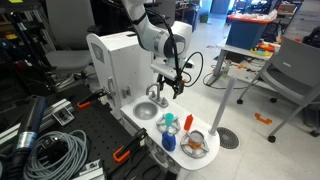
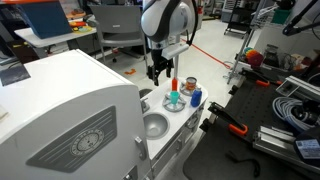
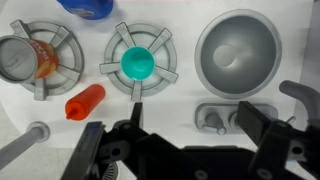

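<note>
My gripper [image 1: 167, 83] hangs open above the counter near the faucet, its fingers pointing down and nothing between them. In the wrist view the two dark fingers [image 3: 126, 140] stand wide apart over white counter and the faucet base. A teal cup [image 3: 137, 63] rests on a burner, ahead of the left finger. Left of that finger lies or stands a red bottle [image 3: 85, 101], apart from it. A metal can [image 3: 20, 60] with an orange label sits on the other burner. The blue bottle [image 1: 168, 141] stands at the counter's front edge.
A round sink basin [image 3: 238, 55] is set in the counter beside the faucet [image 3: 214, 121]. A white cabinet [image 1: 118, 62] rises at the sink end. A pale post [image 1: 222, 105] stands behind the counter. A dark table with coiled cable [image 1: 62, 155] lies in front.
</note>
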